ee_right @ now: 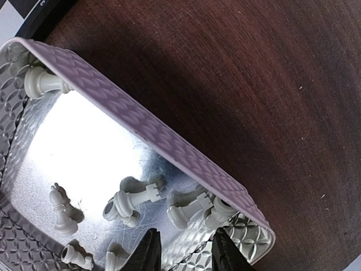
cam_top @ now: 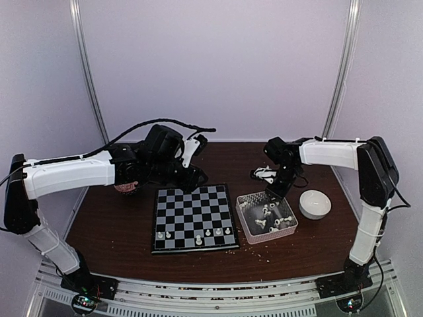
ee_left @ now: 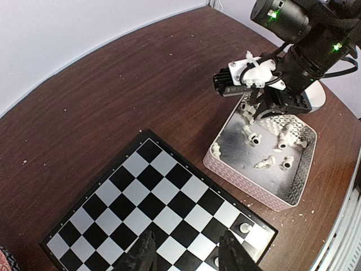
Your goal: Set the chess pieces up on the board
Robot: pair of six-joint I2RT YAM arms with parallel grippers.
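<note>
The chessboard (cam_top: 192, 211) has several white pieces along its near edge. The pink basket (cam_top: 264, 234) holds several white pieces lying loose, among them a rook (ee_right: 138, 197) and a small piece (ee_right: 63, 217). My left gripper hovers high over the board, open, nothing between its fingers. My right gripper is down over the basket's back part, fingers apart, with pieces just beyond them; nothing clearly sits between them.
A white bowl (cam_top: 315, 205) stands right of the basket. A reddish container (cam_top: 125, 187) is at the back left, partly behind the left arm. The table's back middle is bare.
</note>
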